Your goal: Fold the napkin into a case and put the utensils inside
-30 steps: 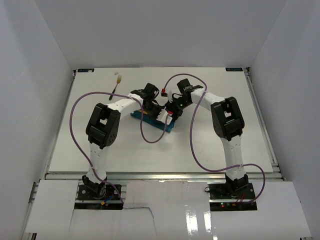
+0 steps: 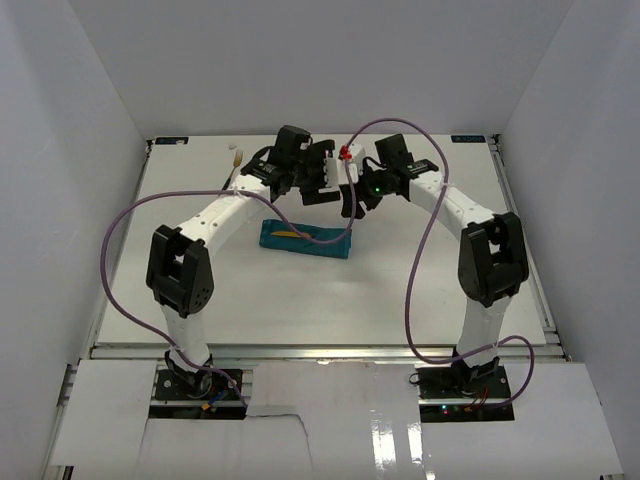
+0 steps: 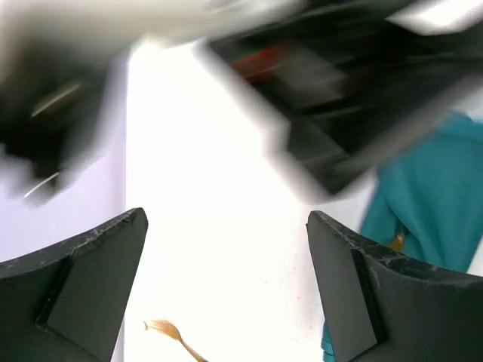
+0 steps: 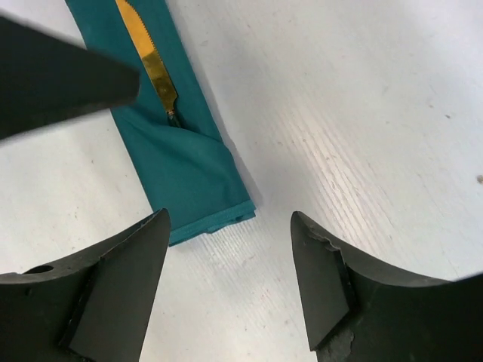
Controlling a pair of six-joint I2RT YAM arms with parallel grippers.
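Observation:
The teal napkin (image 2: 330, 250) lies folded as a long strip at the table's centre, a gold knife (image 4: 151, 56) on it, its handle end tucked under the cloth. A gold fork (image 3: 172, 332) with a dark handle lies at the back left. My left gripper is open and empty, raised above and behind the napkin. My right gripper also stands open with nothing between its fingers, raised over the napkin's right end, close to the left one.
A small pale worn mark is on the table at the back left. The white table (image 2: 320, 310) is clear at the front and right.
Both arms have lifted away from the napkin, the left moving up and back, the right up and rightward. The napkin now lies straighter and is more exposed.

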